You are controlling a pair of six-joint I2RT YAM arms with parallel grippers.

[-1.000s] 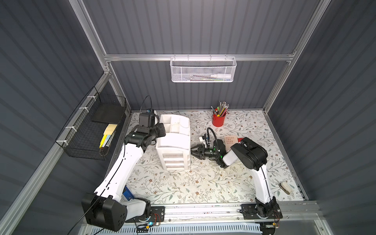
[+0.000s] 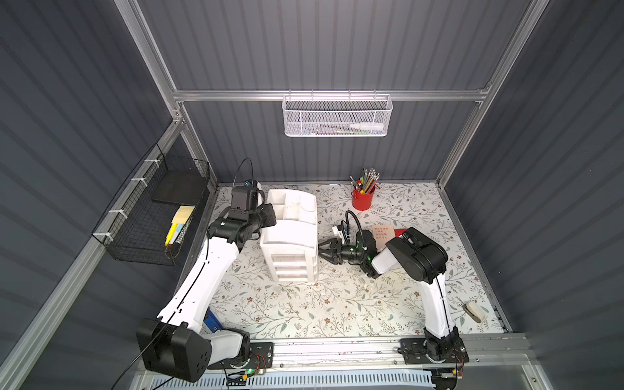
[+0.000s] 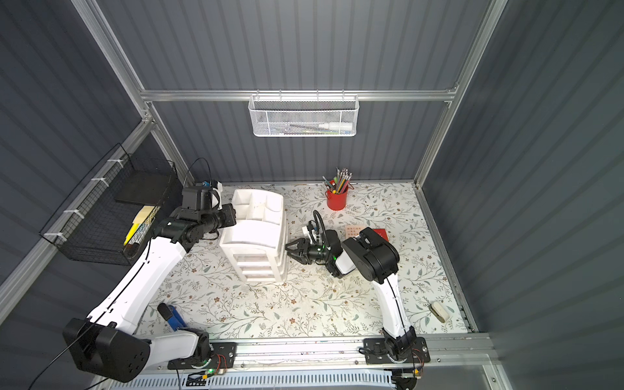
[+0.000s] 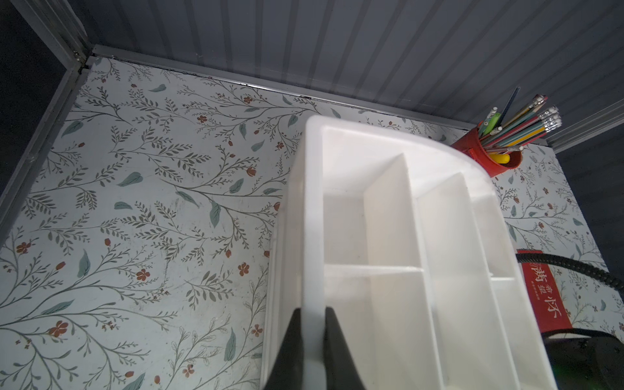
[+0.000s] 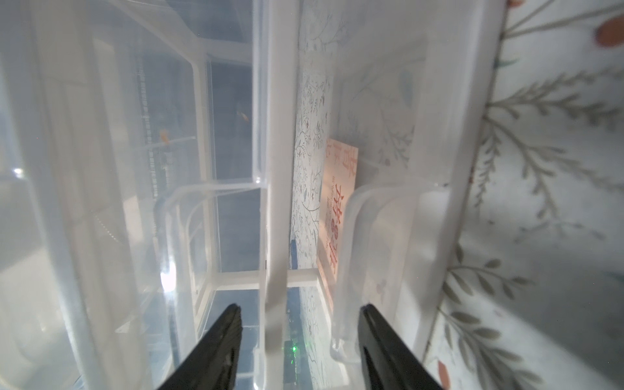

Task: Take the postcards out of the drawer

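Note:
A white drawer unit with clear drawers stands left of the table's middle. My left gripper is shut on the thin top rim of its left wall. On the unit's right side, my right gripper stands open, its fingers spread close to the drawer fronts. Nothing is held there. A pinkish card with writing shows at the lowest clear drawer. Behind the right arm lie a pink card and a red card, both on the table.
A red pencil cup stands at the back. A wire basket is on the left wall, a white mesh basket on the back wall. The table front is largely clear; a beige object lies far right.
Over the last second the drawer unit and the right arm have shifted very slightly to the right. The left gripper keeps its place at the unit's rim.

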